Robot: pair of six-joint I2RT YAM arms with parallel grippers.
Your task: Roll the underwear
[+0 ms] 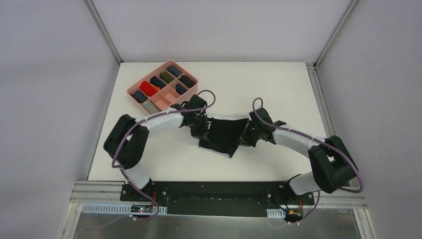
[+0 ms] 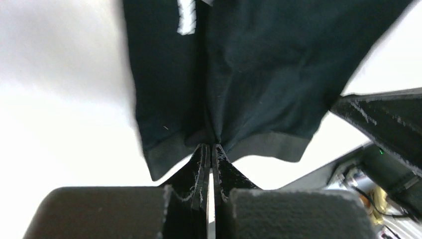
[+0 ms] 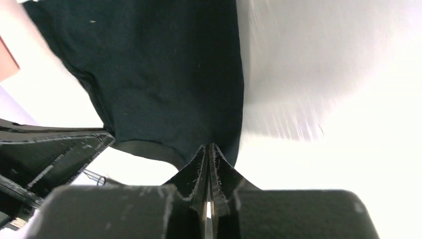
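Black underwear lies spread on the white table between both grippers, its band edge lighter. My left gripper is shut at the garment's left side; in the left wrist view its tips press at the cloth near the lower end of a fold, and whether cloth is between them cannot be seen. My right gripper is shut at the right side; in the right wrist view its tips rest at the cloth's edge, with nothing clearly between them.
A pink divided box with several rolled garments of various colours stands at the back left, close beside the left arm. The table's back right and front middle are clear.
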